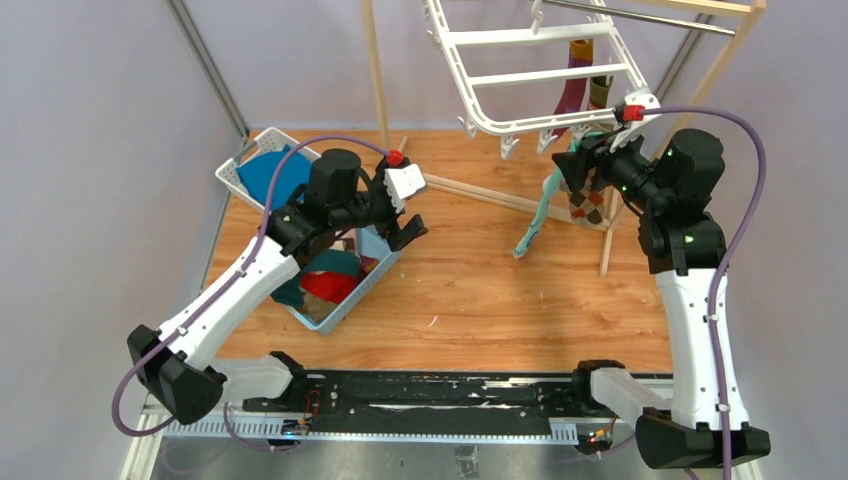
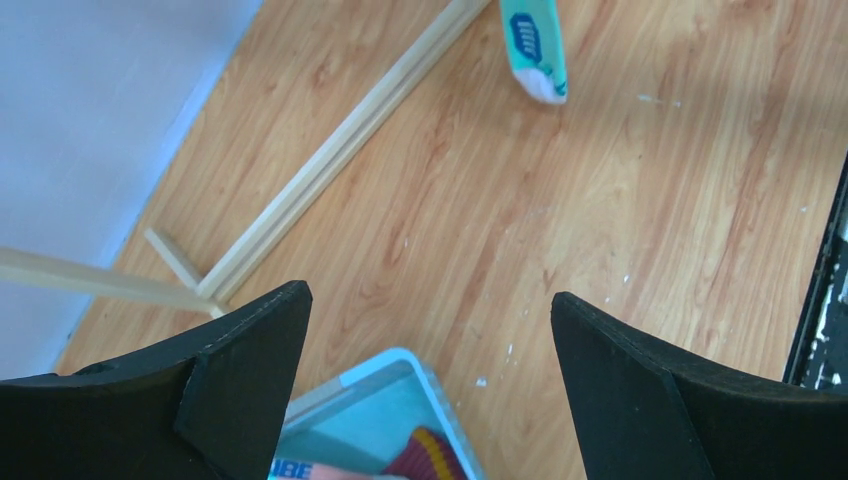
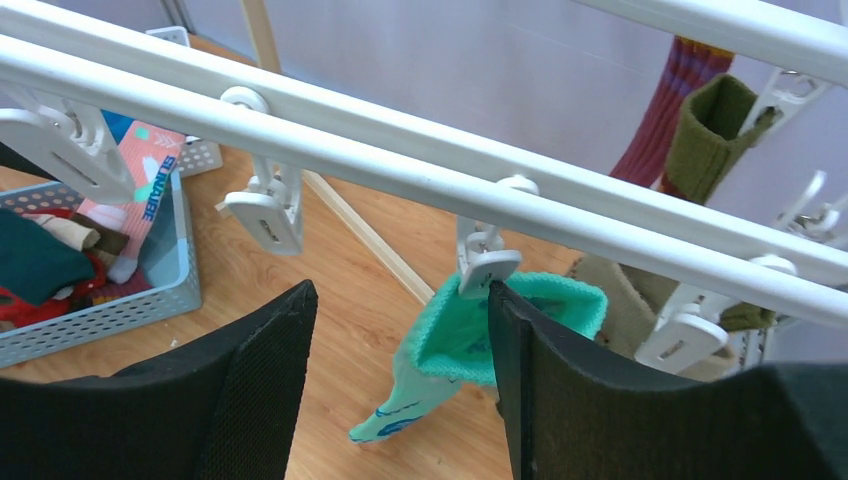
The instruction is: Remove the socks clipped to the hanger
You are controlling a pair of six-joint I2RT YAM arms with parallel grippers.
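Observation:
A white clip hanger point(image 1: 540, 75) hangs at the top right. A teal sock point(image 3: 450, 330) hangs from a clip point(image 3: 485, 262) right at my right gripper, whose fingers are parted around the sock's upper area. Behind it hang a purple-orange sock point(image 1: 572, 95), an olive sock point(image 3: 705, 140) and a checkered sock point(image 1: 587, 208). My left gripper is open over the floor beside a blue basket point(image 2: 440, 420), with nothing between its fingers; the teal sock's tip point(image 2: 535, 55) shows ahead of it.
The blue basket holds several socks. A white basket point(image 1: 235, 175) with blue cloth stands behind it. A wooden stand frame point(image 1: 480, 192) lies along the back; the middle floor is clear.

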